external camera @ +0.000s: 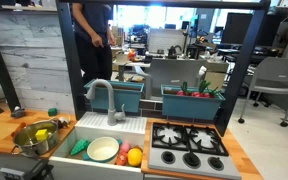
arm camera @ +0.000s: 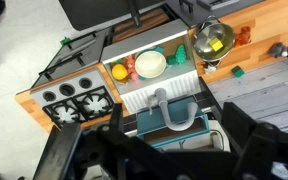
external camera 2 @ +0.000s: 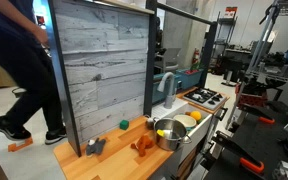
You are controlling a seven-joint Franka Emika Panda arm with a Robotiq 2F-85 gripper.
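Note:
My gripper looks down from high above a toy kitchen, its two dark fingers wide apart at the bottom of the wrist view. Nothing shows between them except the distant scene. A metal pot (arm camera: 206,54) stands on the wooden counter, with a yellow item (arm camera: 216,45) inside. In the sink lies a cream bowl (arm camera: 151,64). Beside it are an orange round item (arm camera: 119,71), reddish items (arm camera: 135,76) and a green item (arm camera: 180,53). On the counter near the pot rest an orange-red item (external camera 2: 142,144) and a small green item (external camera 2: 124,124).
A two-burner stove (external camera: 191,146) adjoins the sink, opposite the pot. The grey faucet (external camera: 109,97) rises behind the basin, with teal planter boxes (external camera: 172,101) beyond. Dark posts frame the kitchen, and a grey plank wall (external camera 2: 104,65) backs the counter. A dark-grey object (external camera 2: 95,146) lies there.

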